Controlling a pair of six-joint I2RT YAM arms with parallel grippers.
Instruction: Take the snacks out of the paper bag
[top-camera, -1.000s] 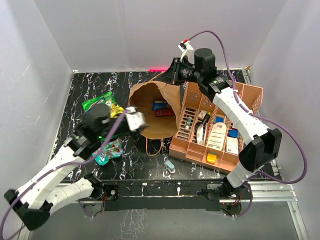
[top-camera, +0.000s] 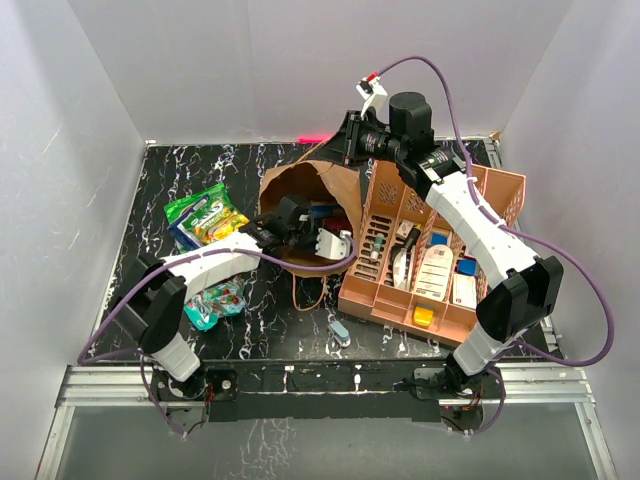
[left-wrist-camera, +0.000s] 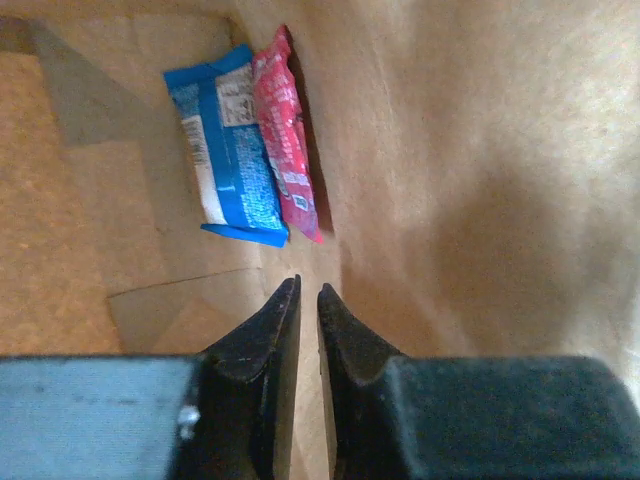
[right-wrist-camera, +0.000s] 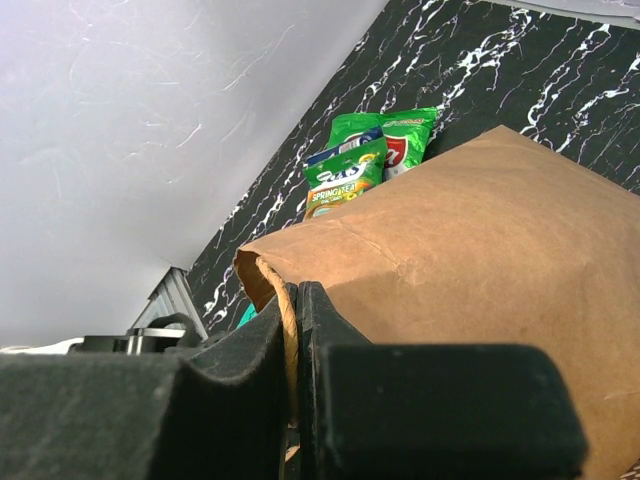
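The brown paper bag lies on its side on the dark marbled table, its mouth toward the front. Inside it, the left wrist view shows a blue packet leaning against a red packet. My left gripper is inside the bag, its tips a little short of both packets. Its fingers stand almost together, and nothing shows in the narrow gap. My right gripper is shut on the twisted paper handle at the bag's upper edge.
Left of the bag lie several snack packs, with a green and yellow one on top and a teal one nearer the front. A salmon-coloured organizer stands close on the right. A small grey-blue object lies in front.
From the left front, my left arm has swung right and into the bag's mouth, over the packets. The right arm and the bag look nearly still.
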